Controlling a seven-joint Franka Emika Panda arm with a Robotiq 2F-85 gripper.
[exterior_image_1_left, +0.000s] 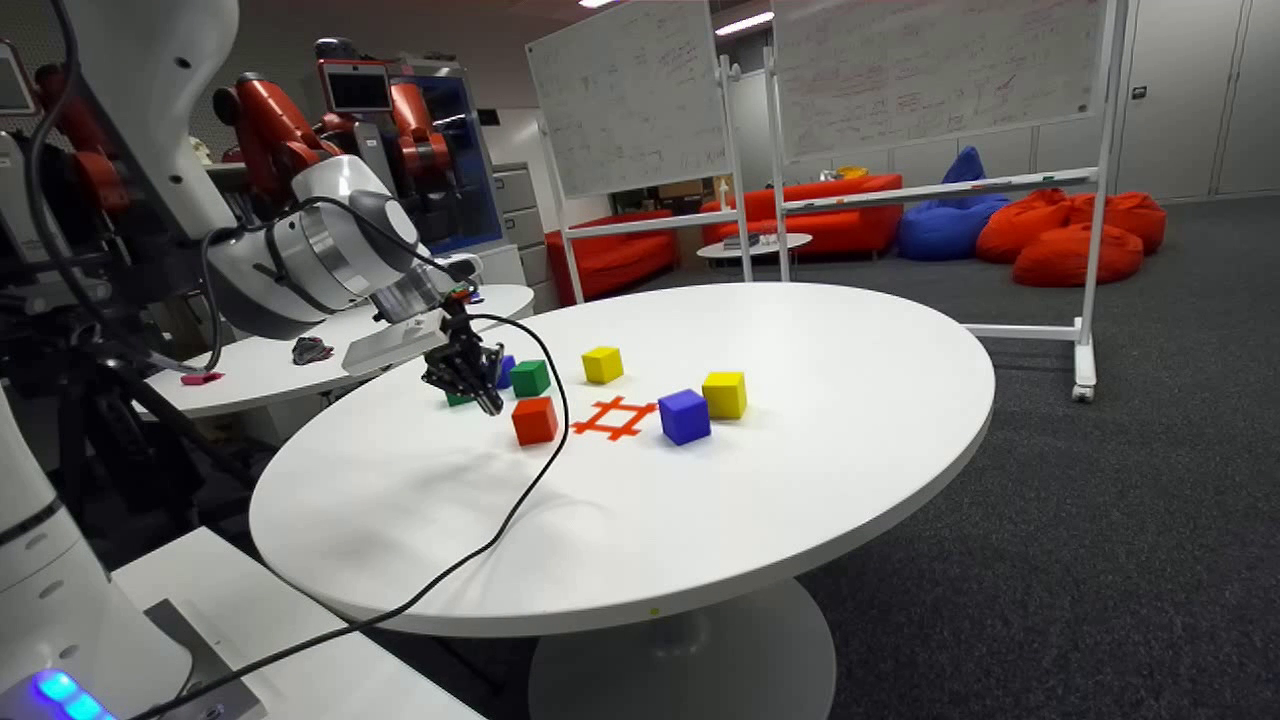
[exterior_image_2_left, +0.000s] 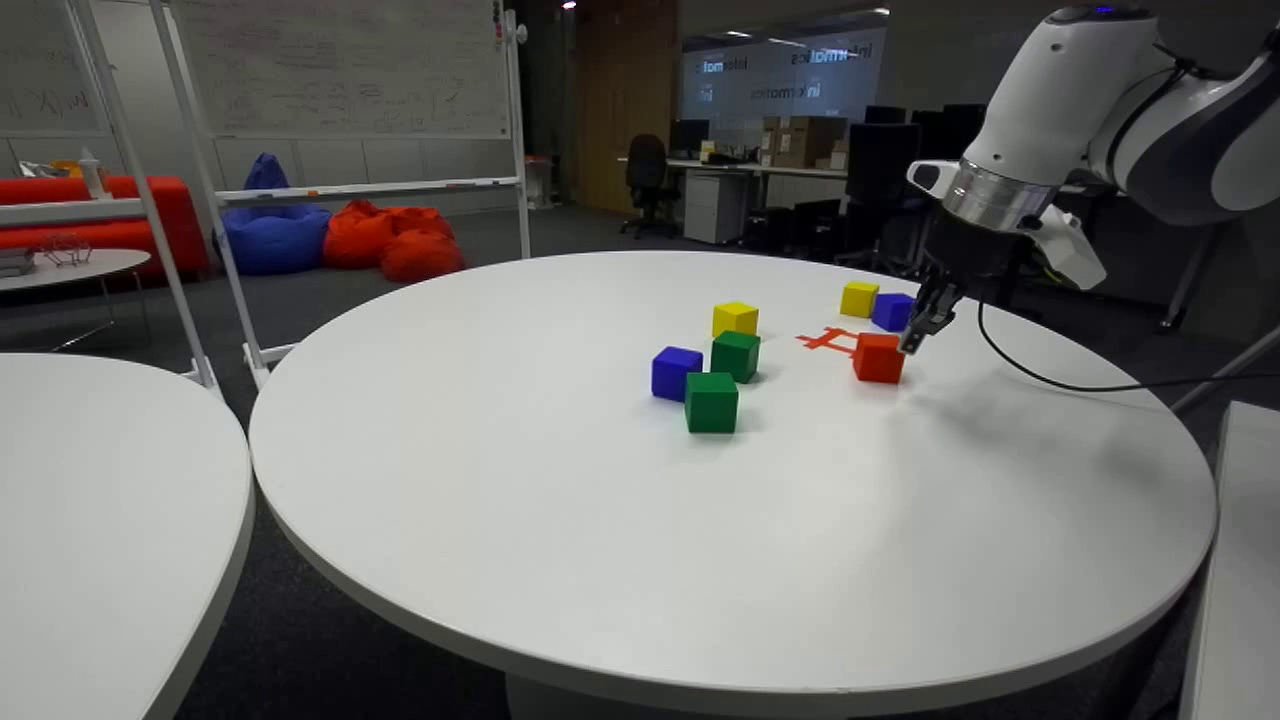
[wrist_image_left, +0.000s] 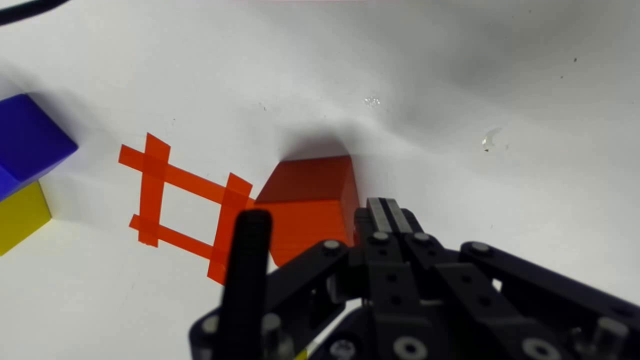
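Note:
My gripper is shut, its fingers pressed together with nothing showing between them. Just beside its tips, the red cube rests on the white table; in the wrist view the fingers overlap its right edge, and I cannot tell whether they touch it. In exterior view 1 the tips hang slightly above and left of the red cube. A square of crossed red tape is stuck on the tabletop on the other side of that cube. From exterior view 2, the gripper points down at the right side of the red cube.
Past the tape stand a blue cube and a yellow cube close together. Another group holds two green cubes, a blue cube and a yellow cube. A black cable hangs across exterior view 1. Much of the table is clear.

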